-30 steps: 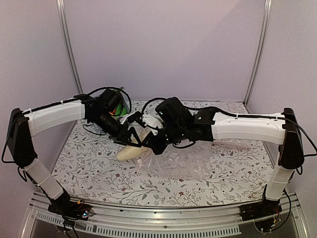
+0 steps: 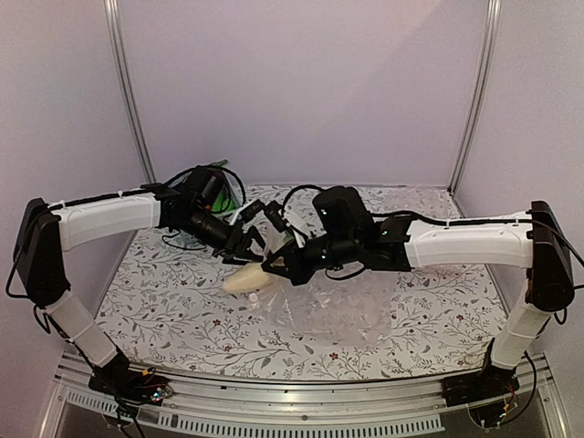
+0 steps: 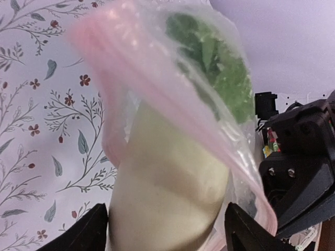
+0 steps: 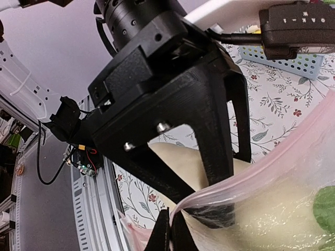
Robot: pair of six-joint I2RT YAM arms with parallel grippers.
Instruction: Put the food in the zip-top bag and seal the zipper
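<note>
The white radish (image 3: 167,178) lies partly inside the clear zip bag (image 2: 338,315), leaf end in. Its pale root end (image 2: 242,281) sticks out of the mouth on the left. Astride the radish is my left gripper, its fingers (image 3: 89,230) parted, with a gap showing beside the right one; it grips nothing. The pink rim (image 4: 251,175) of the bag crosses over the radish and over a left fingertip. My right gripper is shut on that rim. In the top view both grippers meet at the bag mouth and hide part of it.
A light blue basket stands at the back left, mostly behind the left arm. Both arms are very close together at the bag mouth. Free patterned tabletop (image 2: 173,315) lies at the front left.
My left gripper has let go of the white radish while its root end was still outside the clear zip bag. In the top view, the radish sits slightly further right.
</note>
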